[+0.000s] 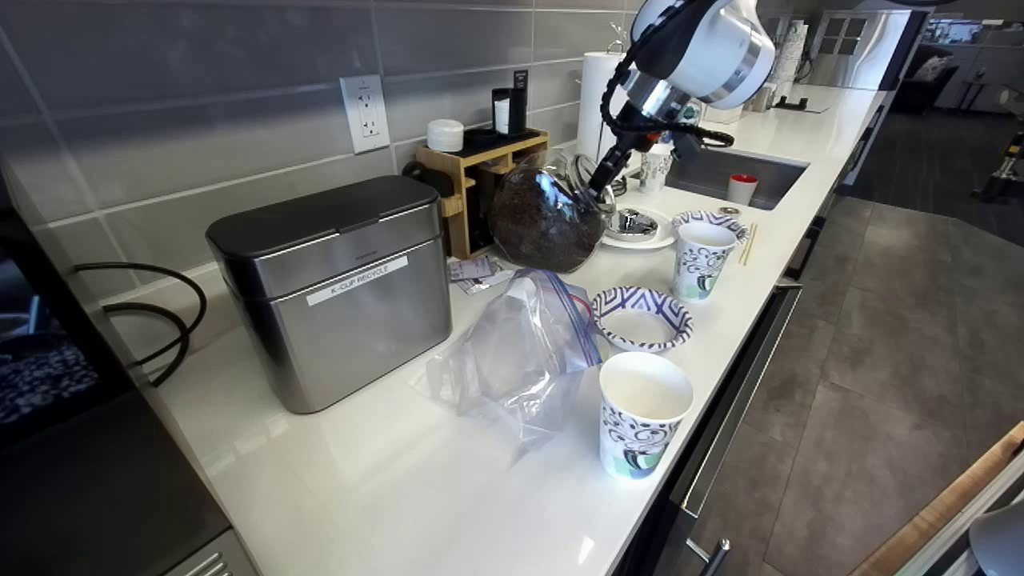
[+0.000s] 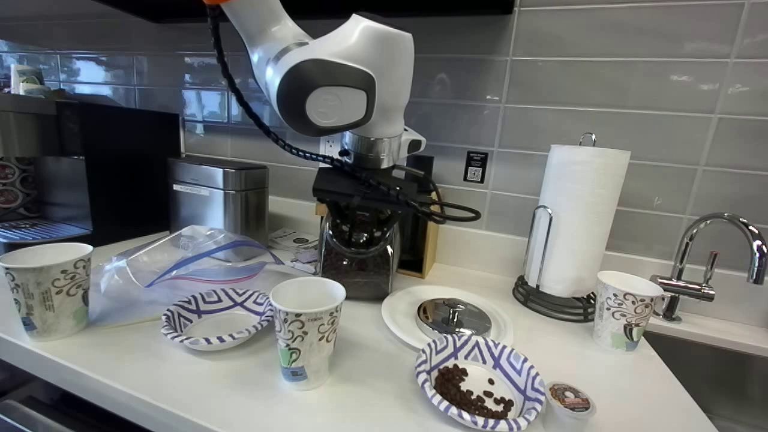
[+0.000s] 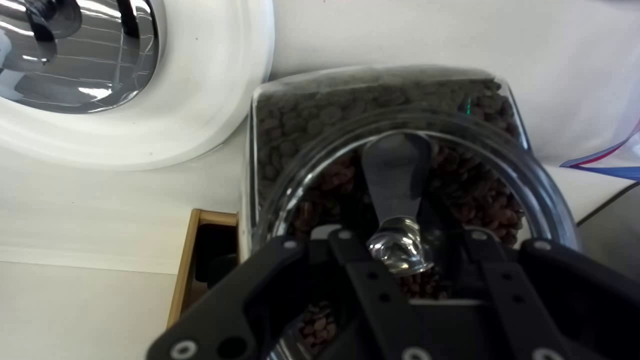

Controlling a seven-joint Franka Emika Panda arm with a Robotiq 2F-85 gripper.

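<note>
A squarish glass jar [image 3: 384, 90] of dark coffee beans stands open on the counter, its round mouth under my gripper. My fingers stand apart at the mouth, and the fingers [image 3: 354, 252] reach in. Between them is a utensil [image 3: 396, 174] with a dark tapered part and a shiny metal part; no firm grip on it shows. In exterior view 1 the gripper tips [image 1: 602, 184] slant into the mouth of the jar [image 1: 547, 226]. The jar's domed metal lid [image 2: 454, 317] rests on a white plate [image 2: 403, 309]. A patterned bowl [image 2: 529, 374] holds some beans.
An empty patterned bowl [image 2: 216, 324], paper cups [image 2: 309, 331] and a clear plastic bag [image 1: 518, 346] occupy the counter's front. A wooden organiser [image 1: 456, 206] stands close behind the jar. The towel roll [image 2: 583, 216] and sink [image 1: 787, 182] lie beyond the plate.
</note>
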